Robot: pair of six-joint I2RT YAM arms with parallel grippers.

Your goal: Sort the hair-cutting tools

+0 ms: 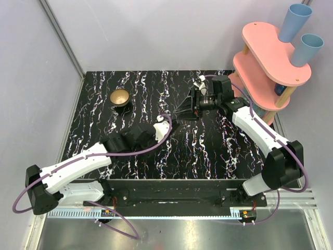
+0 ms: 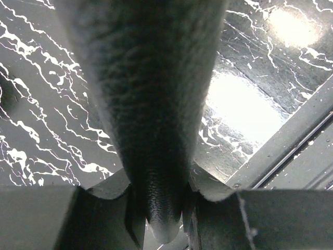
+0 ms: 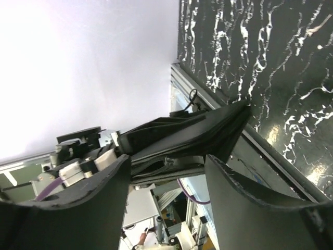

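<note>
My left gripper is shut on a black leather-like case [image 2: 151,78] that tapers toward the fingers. Which tool it is for cannot be told. In the top view the left gripper [image 1: 167,130] is over the middle of the table, with the dark case [image 1: 175,125] barely showing at its tip. Close above it is my right gripper [image 1: 179,112]. In the right wrist view the right gripper has its fingers apart, and dark parts of the case or left gripper lie between and beyond the fingertips. Contact there is unclear.
A pink tiered shelf [image 1: 270,49] stands at the back right, with blue cups [image 1: 295,22] on top and a dark blue item [image 1: 280,89] lower down. A round gold-brown object [image 1: 119,97] with a dark base sits at the back left. The front black marble table [image 1: 208,161] is clear.
</note>
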